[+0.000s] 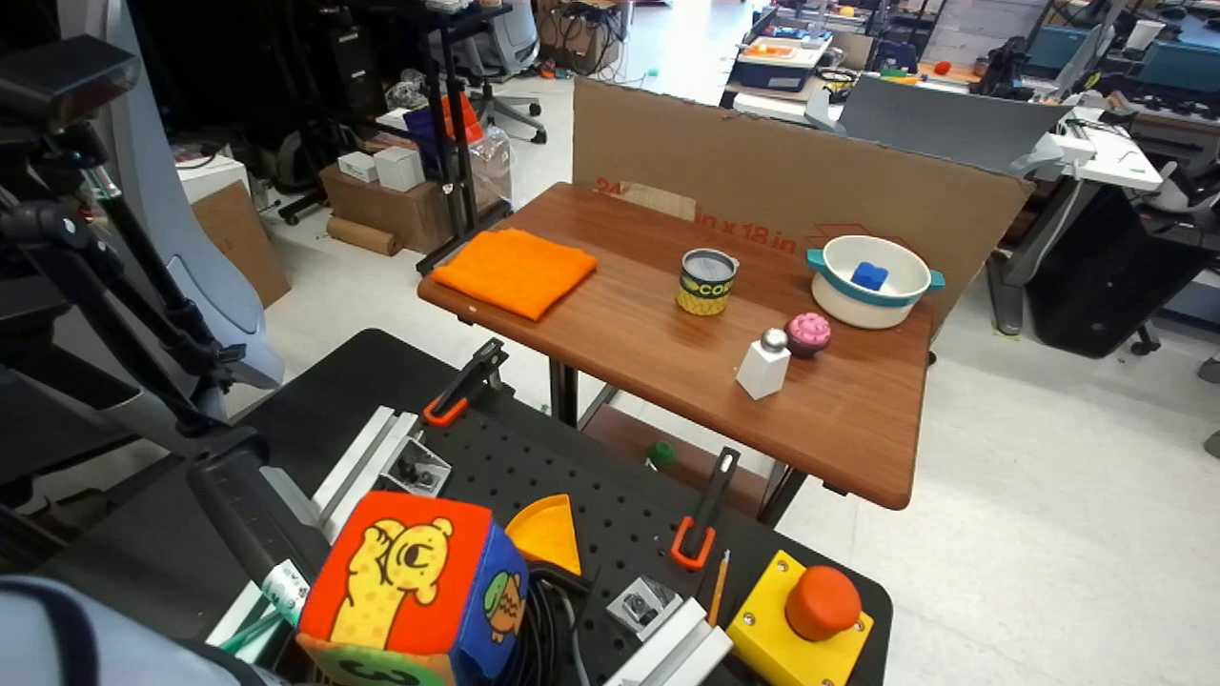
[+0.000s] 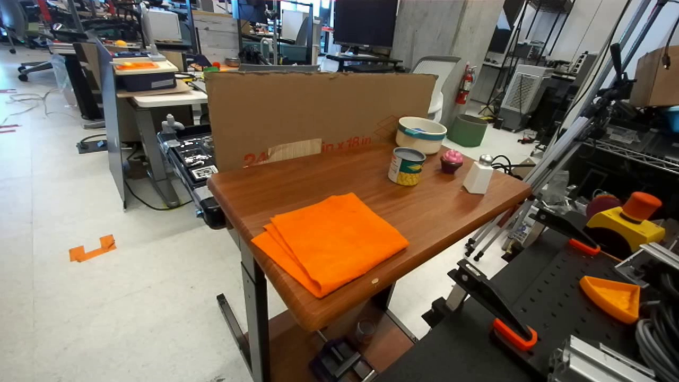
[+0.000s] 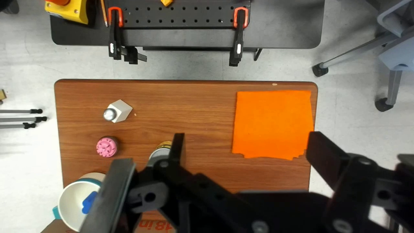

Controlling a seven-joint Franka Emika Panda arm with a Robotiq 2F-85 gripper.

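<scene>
My gripper stands open in the wrist view, its dark fingers wide apart with nothing between them, high above the wooden table. A folded orange cloth lies flat at one end of the table. Around the middle stands a corn can, partly covered by a finger in the wrist view. Toward the other end are a white shaker with a metal top, upright, and a pink-topped cupcake. A white and teal pot holds a blue object. Neither exterior view shows the gripper.
A cardboard sheet borders the table's far side. Across a gap lies the black bench with clamps, a picture cube and a red button on a yellow box. Bare tabletop separates cloth and can.
</scene>
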